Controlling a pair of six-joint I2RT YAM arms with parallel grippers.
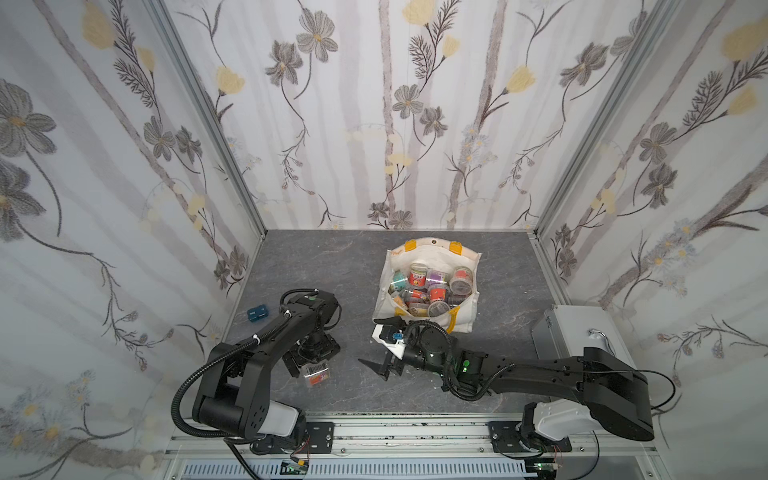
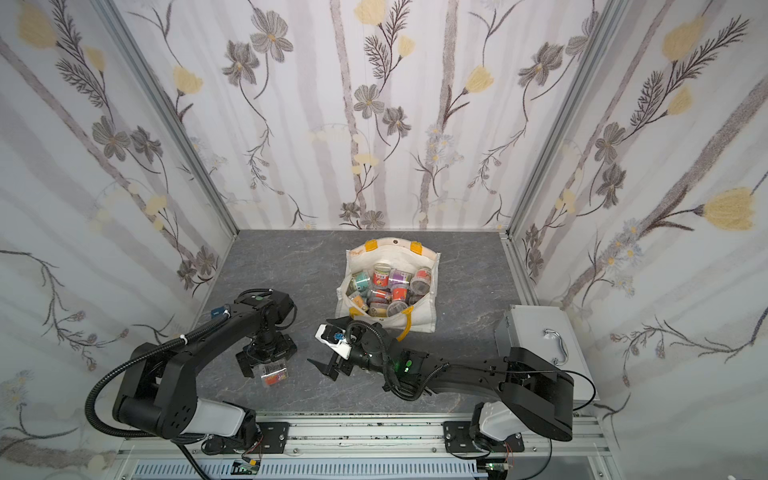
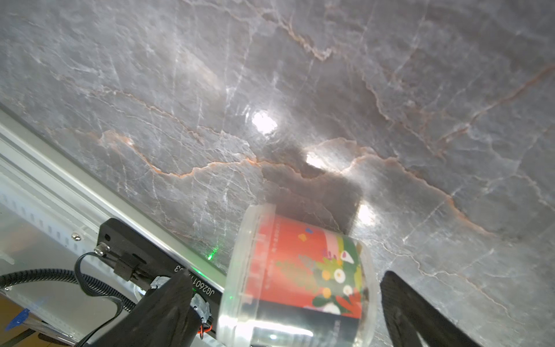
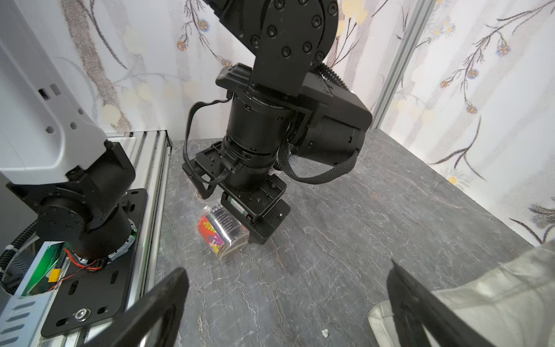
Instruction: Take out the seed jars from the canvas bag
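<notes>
The white canvas bag (image 1: 428,252) with yellow straps holds several seed jars (image 1: 438,294). One jar (image 3: 306,266) with a red label lies on its side on the grey table near the front left, between the fingertips of my left gripper, which is open. My right gripper is open and empty, low in front of the bag, facing the left arm.
A small blue object (image 1: 257,312) lies on the left of the table. A grey box (image 1: 580,320) stands at the right edge. The back left of the table (image 1: 312,256) is clear; the front rail runs along the near edge.
</notes>
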